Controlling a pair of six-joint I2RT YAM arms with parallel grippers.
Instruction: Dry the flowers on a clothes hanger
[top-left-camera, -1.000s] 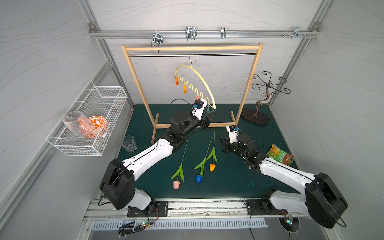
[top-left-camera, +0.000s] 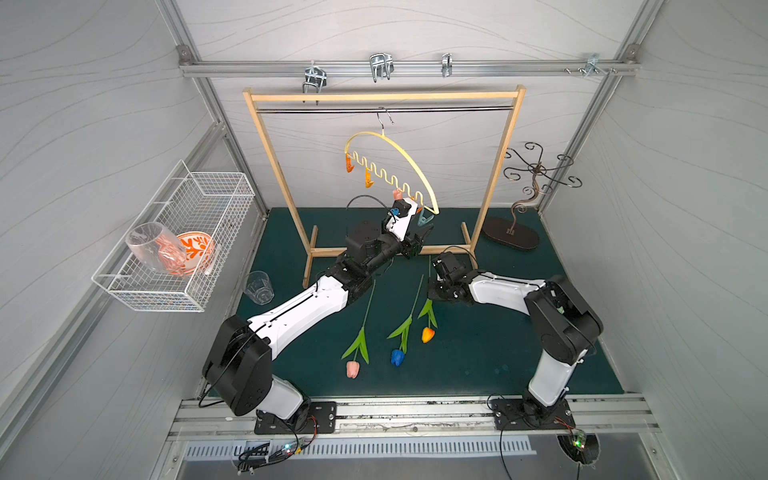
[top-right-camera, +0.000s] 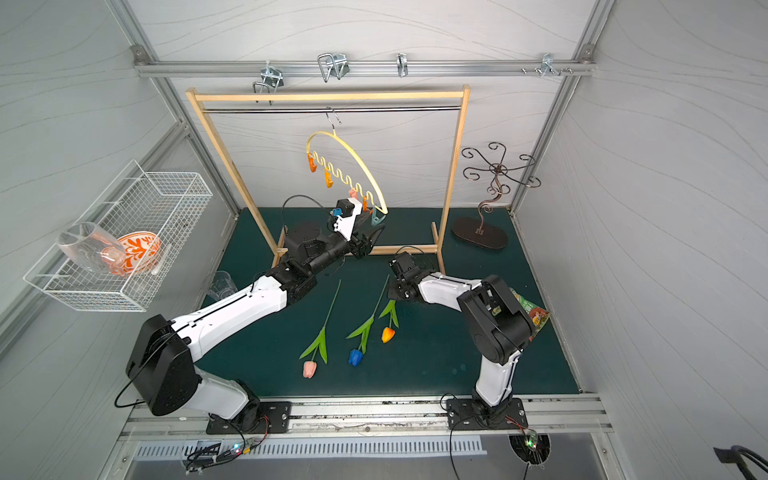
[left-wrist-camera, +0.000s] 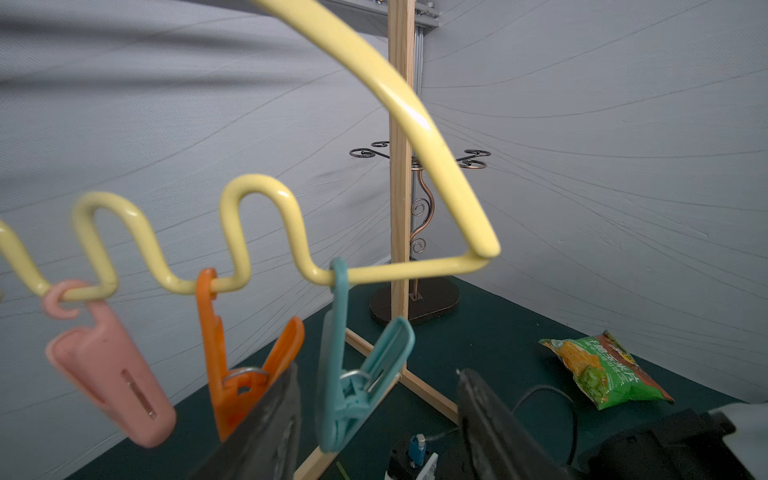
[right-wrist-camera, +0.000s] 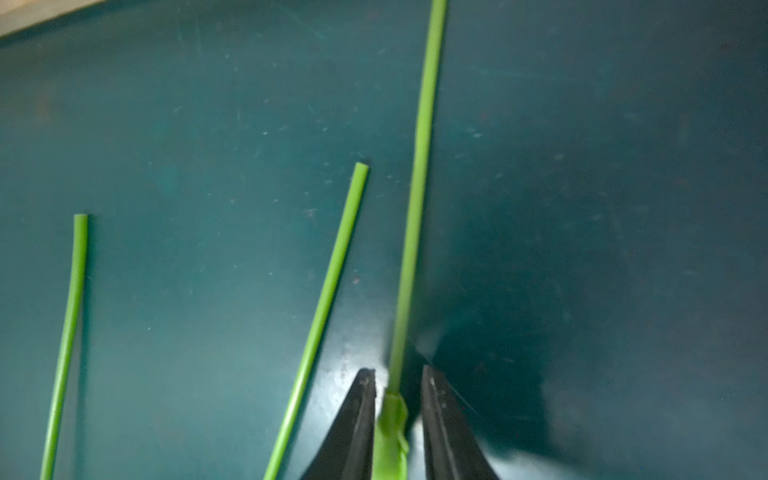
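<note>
The yellow hanger (top-left-camera: 412, 164) hangs tilted from the rack's rod, carrying several clothespins. My left gripper is open, its fingers either side of the teal clip (left-wrist-camera: 342, 368) in the left wrist view; I see no contact. Beside that hang an orange clip (left-wrist-camera: 217, 360) and a pink clip (left-wrist-camera: 112, 364). Low over the table, my right gripper stands part open around the stem (right-wrist-camera: 413, 208) of the orange tulip (top-left-camera: 428, 335), just above its leaves. The blue tulip (top-left-camera: 397, 357) and pink tulip (top-left-camera: 352, 369) lie to its left.
A wooden rack (top-left-camera: 504, 152) frames the hanger. Left are a white wire basket (top-left-camera: 172, 300) with dishes and a clear glass (top-left-camera: 259, 288). A scrolled metal stand (top-left-camera: 512, 232) occupies the back right, and a snack bag (top-right-camera: 530, 311) the right. The table's front right is clear.
My right arm has swung left and lowered onto the orange tulip's stem. The left gripper has barely moved; the hanger's lower end has shifted slightly right. The orange tulip has shifted a little.
</note>
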